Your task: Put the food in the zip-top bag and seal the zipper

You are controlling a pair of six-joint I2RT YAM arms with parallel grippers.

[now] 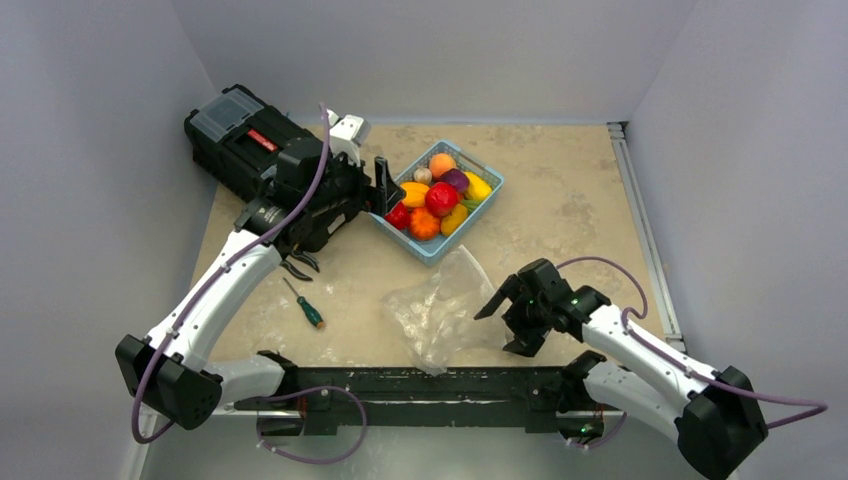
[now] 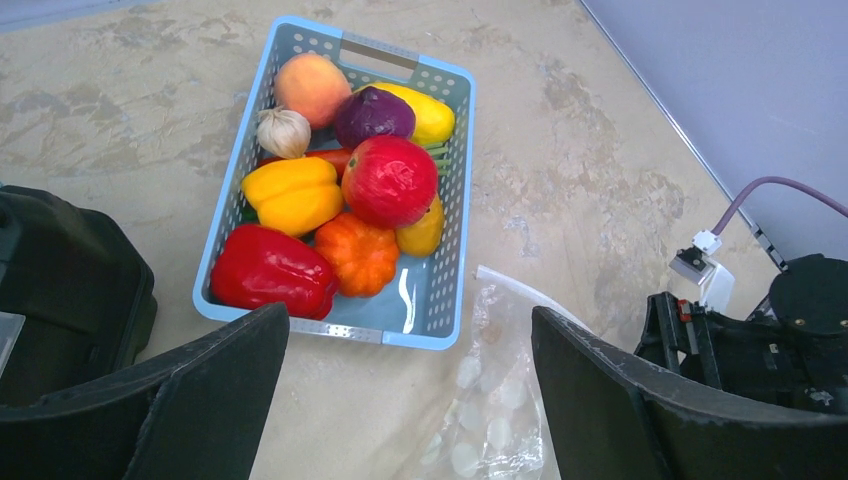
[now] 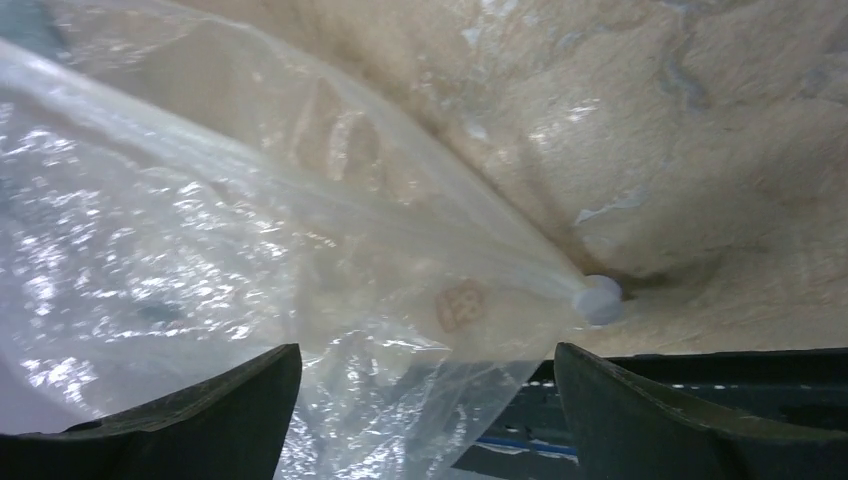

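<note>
A clear zip top bag (image 1: 435, 310) lies crumpled on the table below the blue basket (image 1: 480, 205), which holds several play foods, among them a red pepper (image 2: 270, 275), yellow pepper, pumpkin, peach and eggplant. My left gripper (image 1: 385, 185) stands open above the basket's left side, nothing between its fingers. My right gripper (image 1: 495, 330) is open low over the bag's right part; in the right wrist view the bag's film (image 3: 200, 260) and its edge strip run beneath and between the fingers, not visibly gripped.
A black toolbox (image 1: 235, 140) fills the back left. Pliers (image 1: 300, 265) and a screwdriver (image 1: 308, 308) lie left of the bag. The table right of the basket is clear; walls stand around it.
</note>
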